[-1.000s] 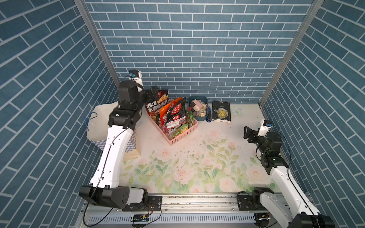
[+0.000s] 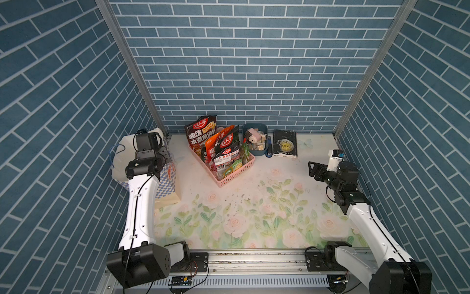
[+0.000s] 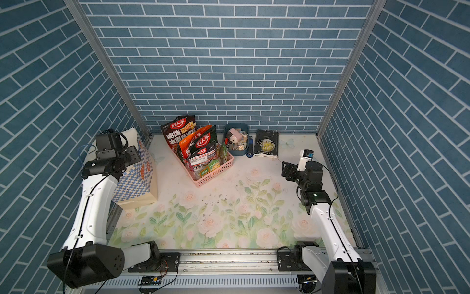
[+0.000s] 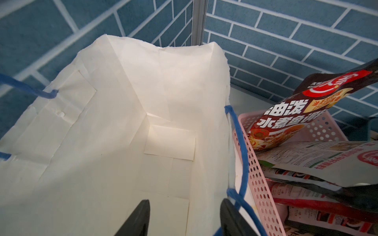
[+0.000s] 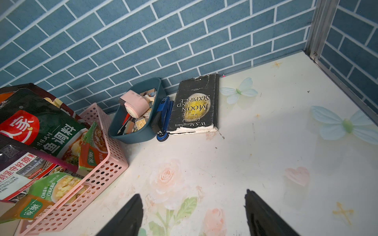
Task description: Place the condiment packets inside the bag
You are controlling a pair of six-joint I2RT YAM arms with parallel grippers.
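The bag, white inside with blue rope handles and a blue checked outside, stands upright at the left. Looking down into it, I see bare paper and no packet in the part that shows. Over its mouth is my left gripper, fingers apart and nothing between them. Condiment packets stand packed in the pink basket, just right of the bag; a tall brown one leans at its back corner. My right gripper hangs over clear table on the right, its fingers parted and empty.
Behind the basket's right side are a teal bin of small items, a blue object and a black book. Walls close in at the back and both sides. The middle and front of the flowered table are free.
My left gripper has swung from beside the basket's back corner leftward and down to the bag's mouth. The right arm has shifted a little left. Packets and bag look unmoved.
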